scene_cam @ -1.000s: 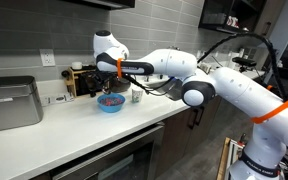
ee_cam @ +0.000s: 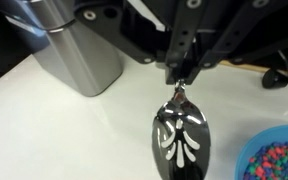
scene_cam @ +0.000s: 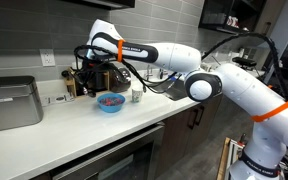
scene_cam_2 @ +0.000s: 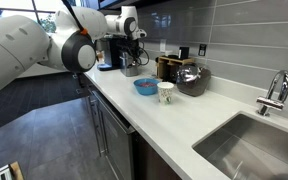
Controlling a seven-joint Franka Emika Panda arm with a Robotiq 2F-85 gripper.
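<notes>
Dangling in the wrist view is a metal slotted spoon (ee_cam: 181, 138), its bowl hanging below the fingers. My gripper is shut on its handle. No load shows on the spoon there. A blue bowl (ee_cam: 272, 155) with small red, green and blue pieces lies to the lower right in that view, apart from the spoon. From the first exterior view, the gripper (scene_cam: 82, 82) hangs over the white counter, to the left of the blue bowl (scene_cam: 110, 102). The same bowl (scene_cam_2: 146, 87) stands on the counter in the second exterior view.
A white patterned cup (scene_cam_2: 166, 92) stands close to the bowl, with a dark round appliance (scene_cam_2: 191, 79) behind. A steel bin (scene_cam: 11, 106) sits at the counter's left. The counter (scene_cam: 59, 140) is bare in front; a sink (scene_cam_2: 259, 150) lies at the far end.
The arm has moved left in the first exterior view, carrying the gripper from above the blue bowl to the bowl's left. The bowl has not visibly moved.
</notes>
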